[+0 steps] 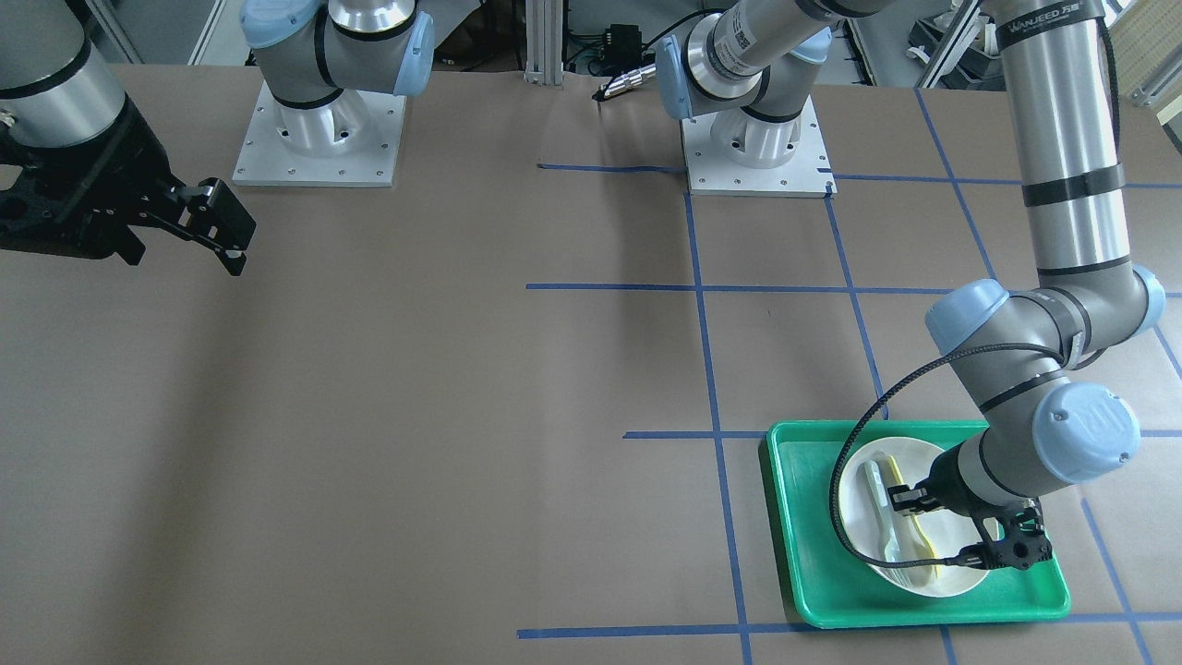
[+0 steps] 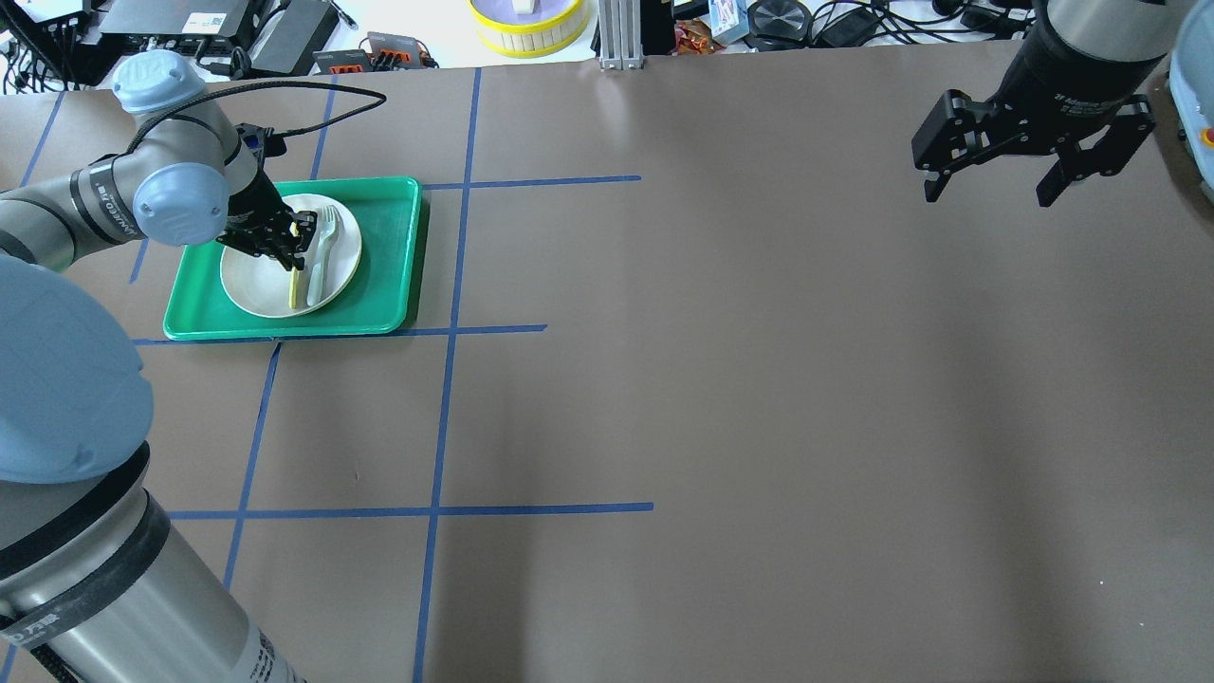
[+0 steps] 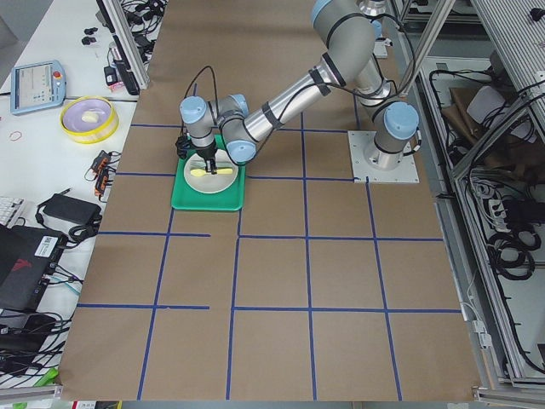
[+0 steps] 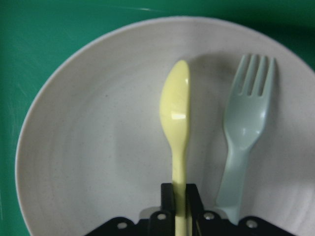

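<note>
A green tray (image 1: 798, 532) holds a white plate (image 4: 113, 137) with a pale yellow plastic knife (image 4: 174, 113) and a pale mint fork (image 4: 246, 118) lying side by side. In the left wrist view my gripper is shut on the yellow knife's handle, low over the plate, with the blade pointing away. The fork lies just right of the fingers. In the front and top views the wrist and its cable partly hide the plate.
A second arm's black gripper (image 2: 1024, 148) hangs at the other side of the table, far from the tray. The middle of the table (image 1: 465, 388) is bare. Equipment, cables and a yellow-rimmed round item (image 3: 89, 119) sit beyond the table edge.
</note>
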